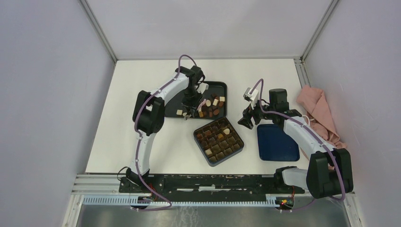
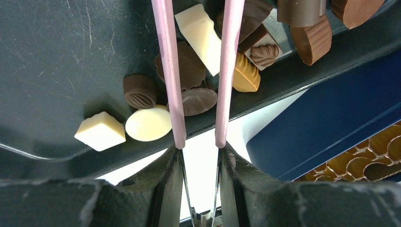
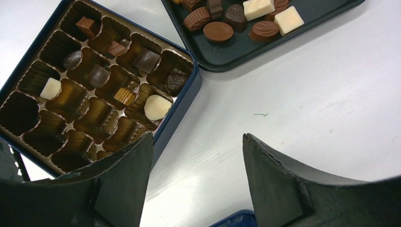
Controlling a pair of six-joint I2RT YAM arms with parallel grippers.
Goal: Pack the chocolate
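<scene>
My left gripper hangs over the dark tray of loose chocolates, its pink fingers apart. In the left wrist view a white chocolate, a dark flower-shaped one and an oval one lie below or between the fingers; none is clearly held. The chocolate box with compartments, some filled, stands in front of the tray, also seen in the right wrist view. My right gripper stands open at the box's right, over bare table, with nothing between its fingers.
A blue tray lies at the front right. A pink cloth is heaped at the right edge beside the right arm. The table left of the box is clear.
</scene>
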